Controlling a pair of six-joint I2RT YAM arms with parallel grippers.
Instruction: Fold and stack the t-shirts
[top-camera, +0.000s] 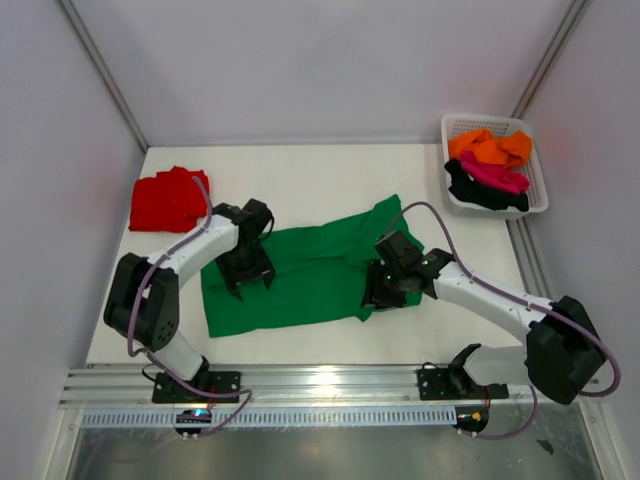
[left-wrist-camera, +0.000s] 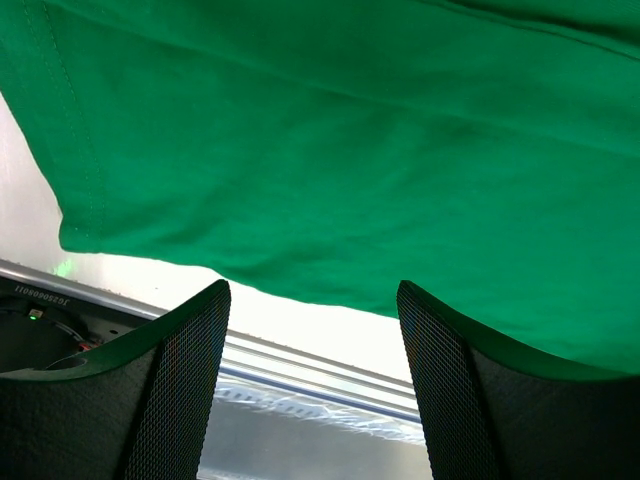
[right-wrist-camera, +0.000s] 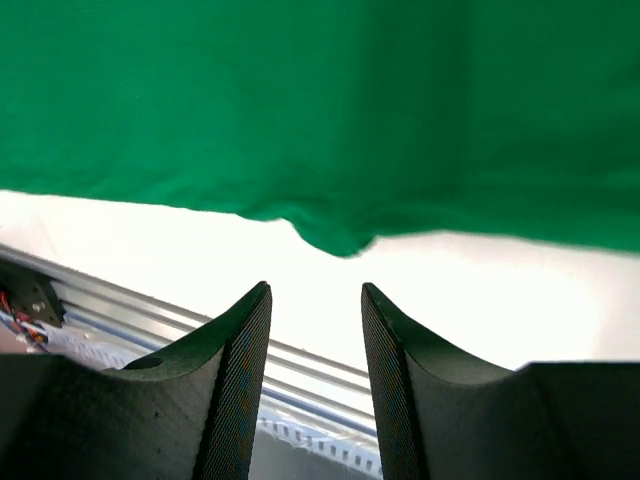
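Note:
A green t-shirt (top-camera: 300, 298) lies spread on the white table, with a fold line running along its length. Above its left part hangs my left gripper (top-camera: 253, 291), open and empty. In the left wrist view the shirt's near edge and a stitched corner (left-wrist-camera: 85, 225) show beyond the spread fingers. My right gripper (top-camera: 384, 305) is over the shirt's right part by the near edge, also open. A small bump of the green hem (right-wrist-camera: 340, 235) shows ahead of its fingers in the right wrist view. A folded red t-shirt (top-camera: 165, 203) rests at the back left.
At the back right stands a white basket (top-camera: 538, 180) holding orange, pink and black clothes. Bare table (top-camera: 320, 175) lies behind the green shirt. A metal rail (top-camera: 320, 378) runs along the front edge.

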